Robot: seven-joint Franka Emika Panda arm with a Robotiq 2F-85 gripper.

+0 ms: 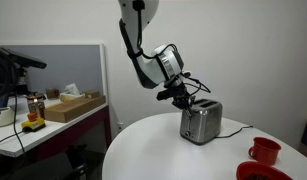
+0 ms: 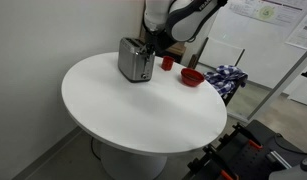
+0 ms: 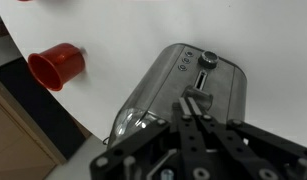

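Observation:
A silver toaster stands upright on the white round table. In the wrist view its end panel faces the camera, with a round dial, small buttons and the lever slot. My gripper is shut at that end of the toaster, around the lever's place, and nothing shows between its fingers. The lever itself is partly hidden behind my gripper's fingers. From the exterior view, the gripper is at the toaster's upper near end; whether it touches cannot be told.
A red mug and a red bowl stand on the table to the right of the toaster. A cord trails behind it. The rest of the tabletop is clear.

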